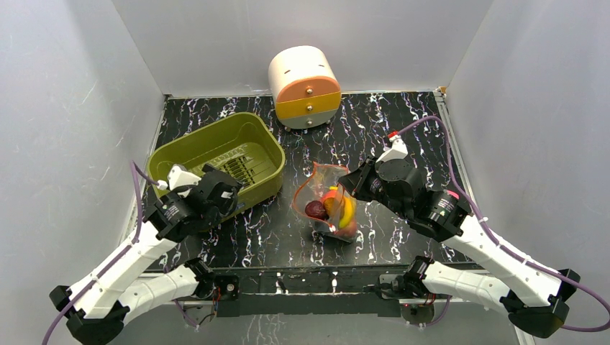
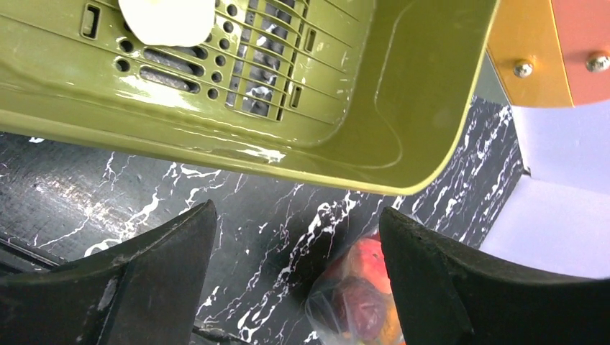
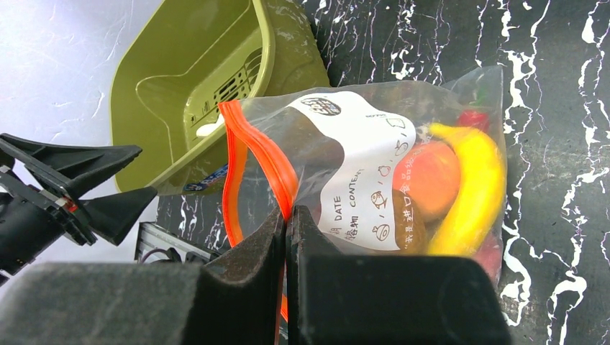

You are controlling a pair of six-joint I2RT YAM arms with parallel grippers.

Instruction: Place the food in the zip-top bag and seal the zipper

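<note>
A clear zip top bag (image 3: pixel 345 154) with an orange zipper edge (image 3: pixel 270 154) stands mid-table, its mouth open towards the left. Inside it are a yellow banana (image 3: pixel 476 187), an orange fruit (image 3: pixel 430 176), a dark purple item (image 1: pixel 315 209) and other food pieces. My right gripper is shut on the zipper edge, the thin film caught at its fingertips. Over the front right part of the green basket hangs my left gripper (image 1: pixel 224 190), its fingers (image 2: pixel 155 251) apart with nothing between them. A white rounded item (image 2: pixel 169 18) lies in the basket.
The green basket (image 1: pixel 277 169) takes up the left side of the table. A small drawer cabinet (image 1: pixel 306 79) stands at the back centre. Free table surface lies right of the bag and between bag and cabinet.
</note>
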